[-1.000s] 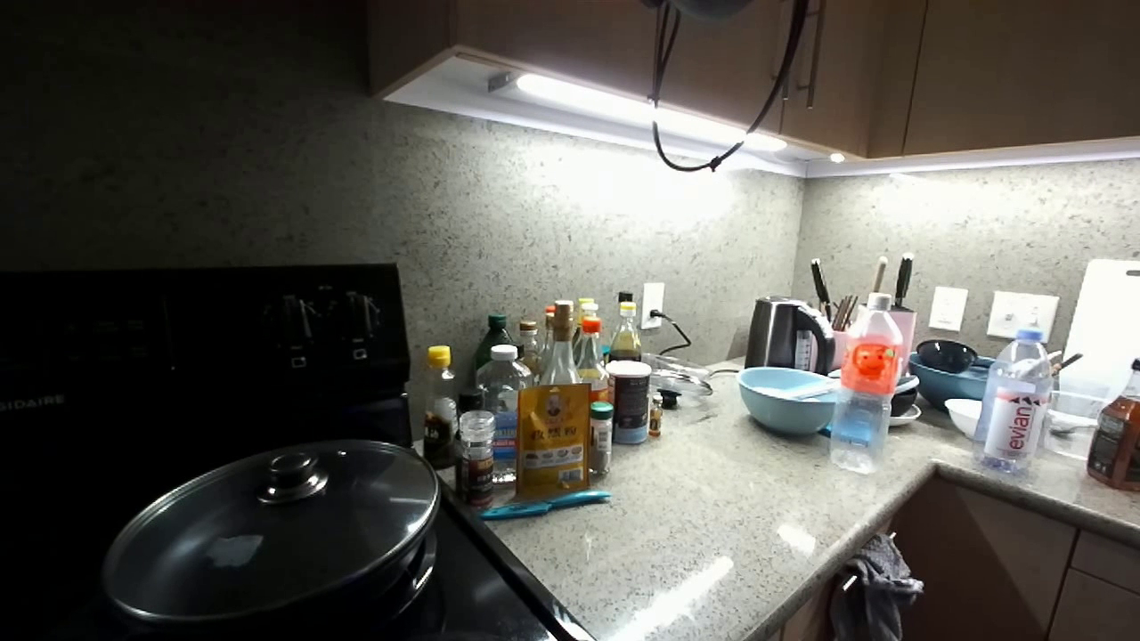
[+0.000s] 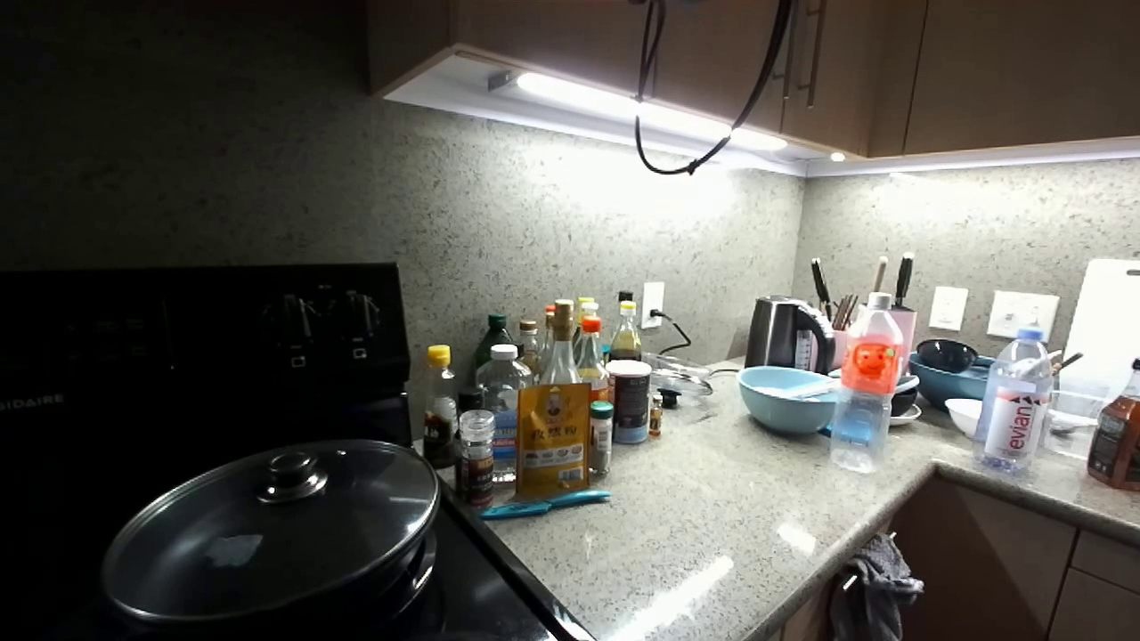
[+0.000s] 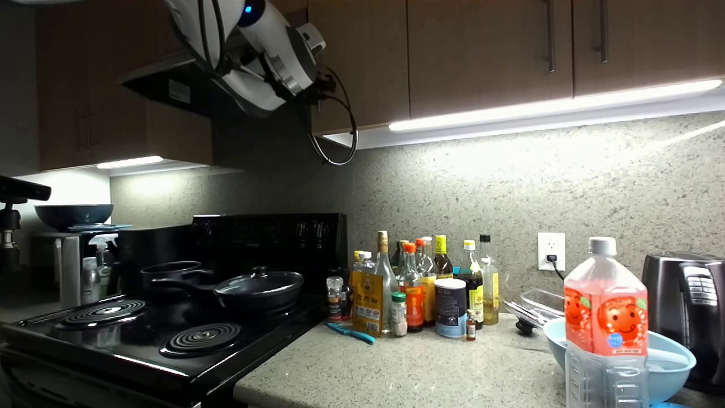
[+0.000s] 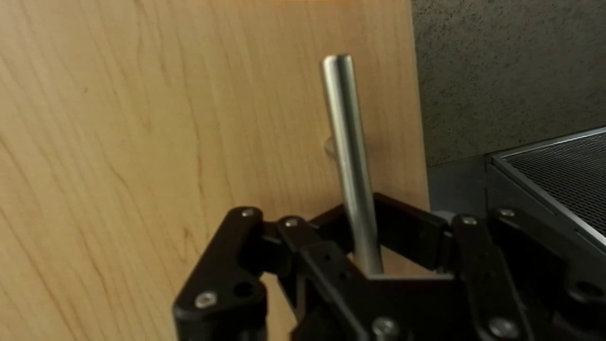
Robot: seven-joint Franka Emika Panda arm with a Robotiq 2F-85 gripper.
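A slim brushed-metal handle (image 4: 349, 130) stands out from a light wood cabinet door (image 4: 170, 142) in the wrist view. My gripper is shut on nothing, with the lower part of this bar passing in front of its black fingers, not between them. The bar's bottom end is hidden by the gripper body. Exterior view 2 shows the white arm (image 3: 275, 58) raised in front of the upper cabinets, but its gripper does not show there. Exterior view 1 has only a hanging arm cable (image 2: 689, 169) at the top.
A range hood (image 3: 180, 88) is close to the arm, and its mesh (image 4: 568, 176) borders the door's right side. Below are the stove (image 3: 156, 340), a lidded pan (image 3: 261, 292), several bottles and a large plastic bottle (image 3: 605, 313) on the counter.
In exterior view 1 the hanging cable has shifted a little left and slightly down. The dark arm part at the top edge has mostly left the picture. Counter and stove items look unchanged.
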